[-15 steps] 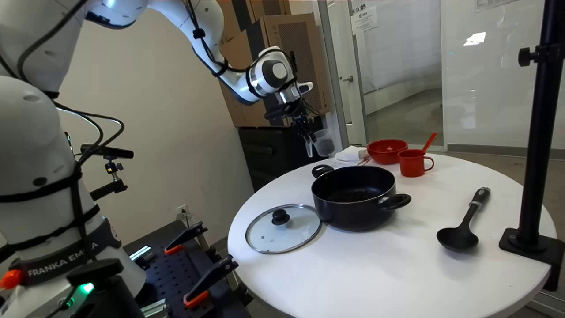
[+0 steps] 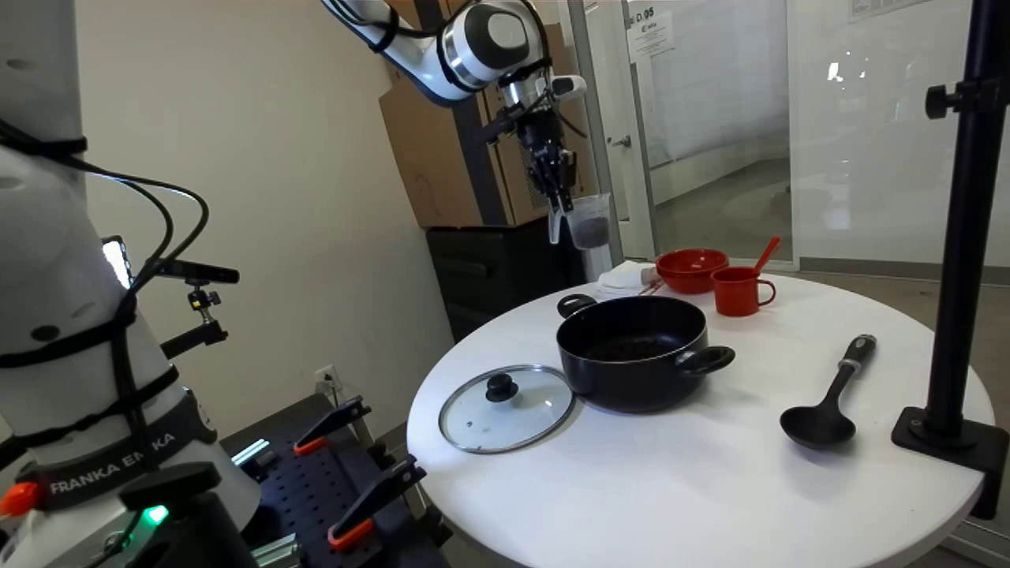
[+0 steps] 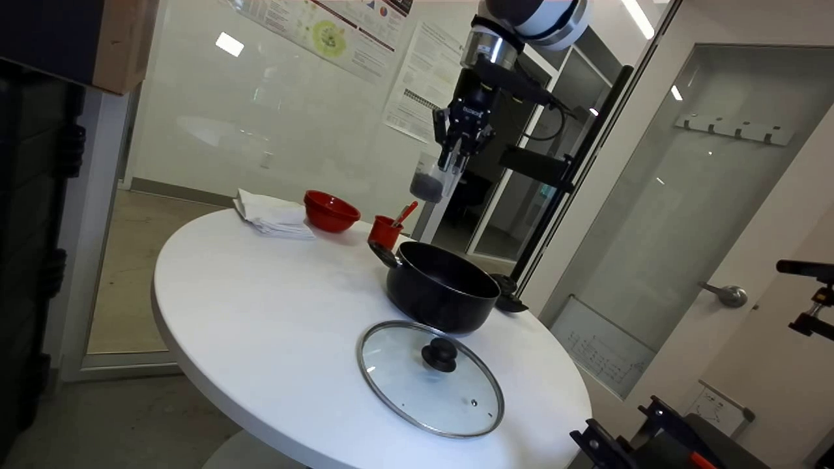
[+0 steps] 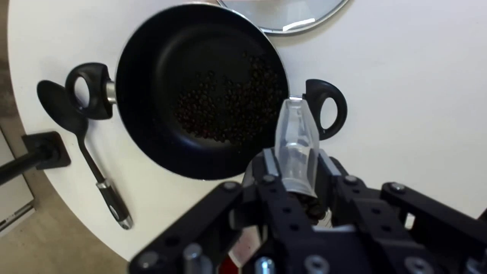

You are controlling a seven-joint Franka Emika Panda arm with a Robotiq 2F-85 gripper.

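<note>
High above the table's far side, my gripper (image 2: 560, 203) is shut on a clear plastic cup (image 2: 589, 223) with dark contents in its lower part. In exterior view 2 the cup (image 3: 427, 181) hangs higher than the red mug. From the wrist view, the cup's clear handle (image 4: 297, 137) lies between my fingers, and some dark beans show below it. The black pot (image 2: 632, 364) stands uncovered on the table. Small dark beans (image 4: 237, 102) are spread over part of its bottom. Flat beside the pot rests its glass lid (image 2: 507, 409) with a black knob.
Behind the pot are a red bowl (image 2: 692, 270), a red mug (image 2: 740, 290) with a red-handled utensil, and a white cloth (image 3: 273, 213). A black ladle (image 2: 825, 416) lies near a black post (image 2: 949, 284) at the table edge. The table's front is clear.
My gripper has risen, carrying the cup upward and slightly right in exterior view 1. The pot, lid and other tableware stay where they were.
</note>
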